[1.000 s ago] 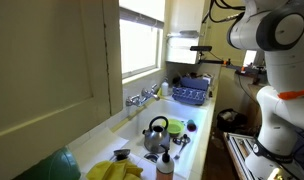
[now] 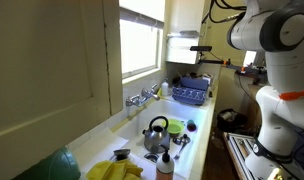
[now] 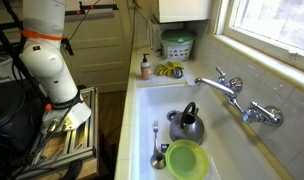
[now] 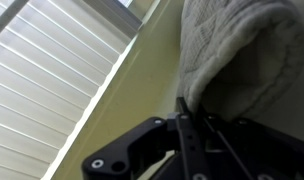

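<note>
A light grey, ribbed cloth (image 4: 227,45) fills the upper right of the wrist view. At its lower edge my dark gripper is shut on a fold of it; the rest hangs out past the fingers, its far end cut off by the frame. Neither exterior view shows the gripper: the white arm (image 2: 282,110) rises out of the top of the picture on the right in exterior view 1, and at the left in exterior view 2.
The white sink (image 3: 140,110) holds a kettle (image 3: 187,127), a green bowl (image 3: 187,162) and utensils. Near it stand a soap bottle (image 3: 145,68), a yellow cloth (image 3: 170,70) and a lidded basket (image 3: 178,46). A blue dish rack (image 2: 190,92) sits beyond the sink.
</note>
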